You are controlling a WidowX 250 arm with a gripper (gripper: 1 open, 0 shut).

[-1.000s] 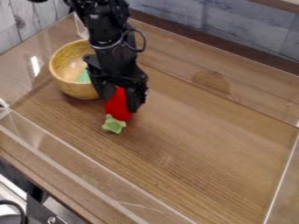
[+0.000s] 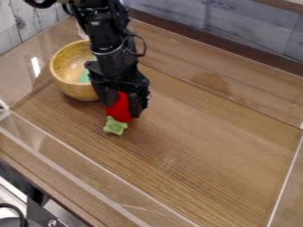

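Observation:
The black robot arm reaches down from the top, its gripper (image 2: 120, 99) low over a red object (image 2: 119, 112) on the wooden table. A small green piece (image 2: 115, 127) lies just in front of the red object. The fingers partly cover the red object; whether they grip it I cannot tell. A yellow bowl (image 2: 76, 86) stands behind and to the left, with something green inside, partly hidden by the arm.
The wooden table (image 2: 207, 151) is clear to the right and in front. Its edges run along the back and lower left.
The arm and gripper have shifted slightly down in the picture over the red object since a second ago. The bowl looks unmoved.

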